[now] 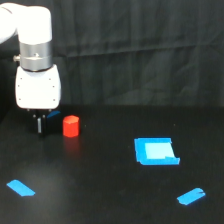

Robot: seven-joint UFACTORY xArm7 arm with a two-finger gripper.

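Note:
At the left of the camera view hangs the white arm, pointing down, with my gripper (41,125) low over the dark table. Its fingers are small and dark, and I cannot tell whether they stand apart or together. Just to their right sits a red block (71,126), apart from the fingers. Toward the right lies a blue square (142,157) with a pale white middle. Something blue (54,114) shows just behind the gripper, mostly hidden.
One blue tape strip (20,188) lies at the front left and another blue strip (191,196) at the front right. Bare dark table (100,185) stretches between them. A black curtain (140,60) closes off the back.

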